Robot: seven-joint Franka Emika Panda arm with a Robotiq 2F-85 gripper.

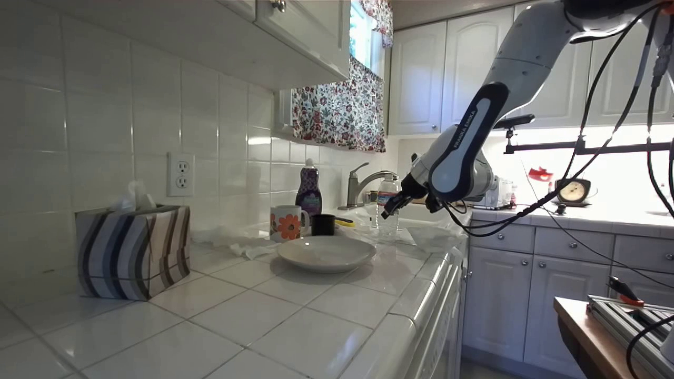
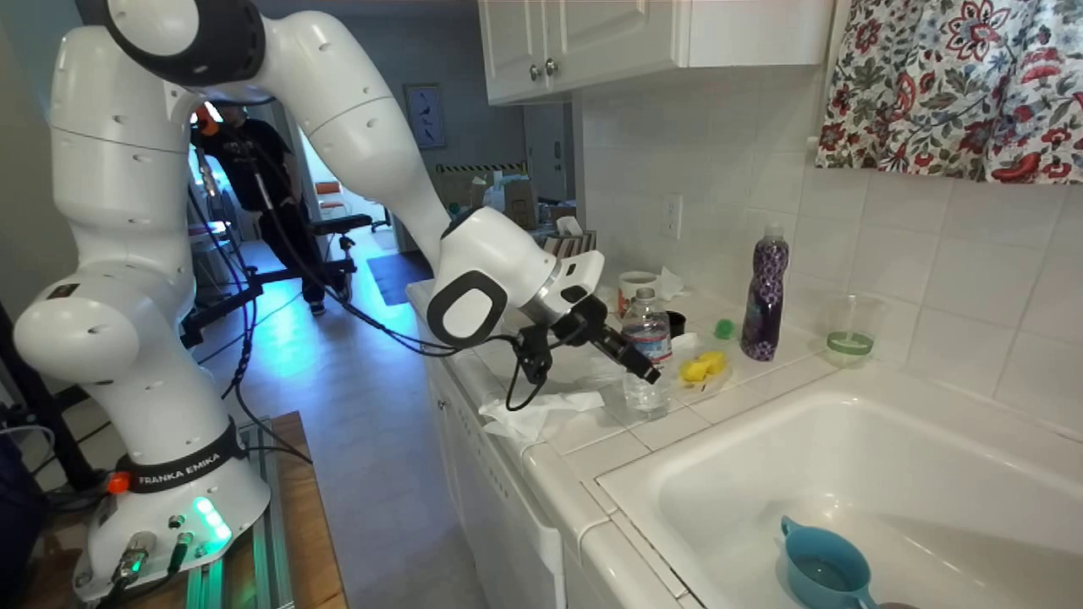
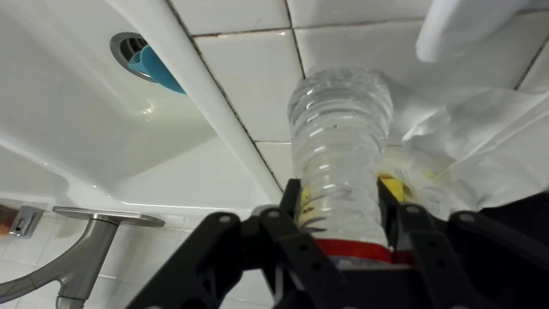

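A clear plastic water bottle with a red-edged label stands on the tiled counter near the sink. From the side, the same bottle looks upright. My gripper reaches around its body, one finger on each side. The bottle nearly fills the gap, and whether both pads touch it is unclear. In exterior view 2 my gripper is angled down at the bottle's middle, its far finger hidden. Exterior view 1 shows the bottle partly behind the dark fingertips.
Beside the bottle are crumpled white paper, a yellow item and a purple soap bottle. The sink holds a blue cup. A white plate and mug stand farther along the counter.
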